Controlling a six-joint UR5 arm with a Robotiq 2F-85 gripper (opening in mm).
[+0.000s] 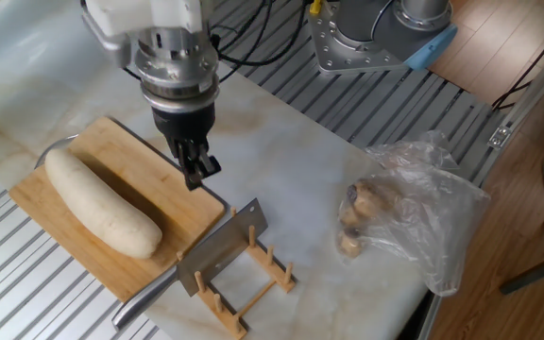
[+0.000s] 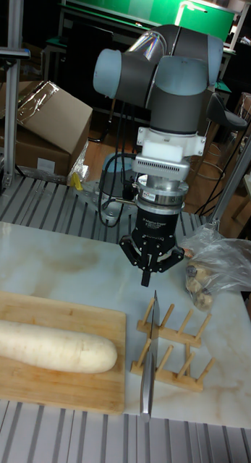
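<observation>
My gripper (image 1: 202, 178) hangs in the air, pointing down, over the strip of table by the right edge of the cutting board (image 1: 111, 137). In exterior view 3 its side links bow outward and its black fingers (image 2: 146, 278) come together at the bottom; the fingers look shut, with nothing seen between them. Below and in front of it, a cleaver (image 1: 227, 247) stands on edge in a wooden peg rack (image 1: 253, 300), its metal handle (image 2: 146, 390) sticking out toward the front. A thick white radish (image 1: 102, 203) lies on the board, clear of the gripper.
A clear plastic bag (image 1: 433, 222) with brown lumps (image 1: 368, 203) inside lies on the table right of the rack. The robot's base (image 1: 357, 42) stands behind on the slatted metal surface. Bare tabletop (image 1: 300, 175) lies between the board and the bag.
</observation>
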